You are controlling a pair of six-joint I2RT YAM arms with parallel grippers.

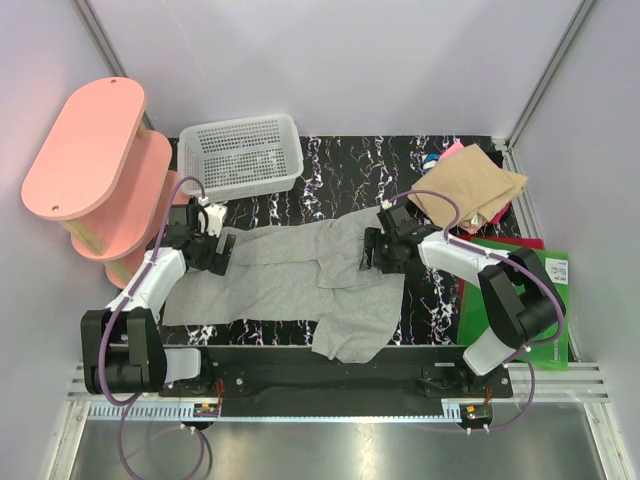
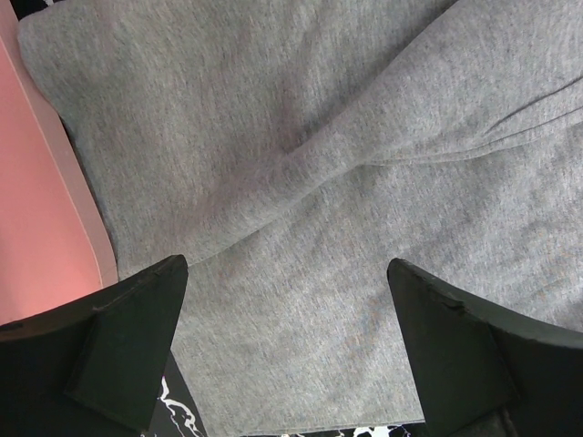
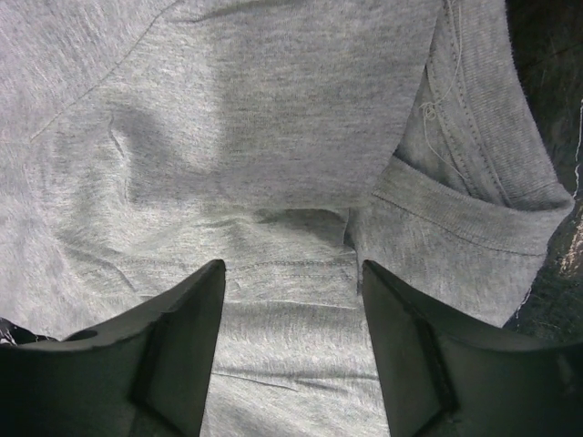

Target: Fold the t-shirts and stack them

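Note:
A grey t-shirt (image 1: 275,290) lies spread across the middle of the table, its far side partly turned over and one sleeve (image 1: 355,338) hanging towards the front edge. Over its left end, my left gripper (image 1: 220,253) is open; in the left wrist view a raised crease (image 2: 314,164) runs beyond its fingers (image 2: 150,314). Above the right part stands my right gripper (image 1: 371,250), also open. Folded layers and a sleeve edge (image 3: 465,209) lie beneath it in the right wrist view, with nothing gripped between the fingers.
A white basket (image 1: 240,190) stands at the back left, beside a pink tiered shelf (image 1: 95,140). Tan folded cloth (image 1: 465,185) tops a pile at the back right. A green board (image 1: 545,330) lies at the right. Bare black table (image 1: 345,165) shows behind the shirt.

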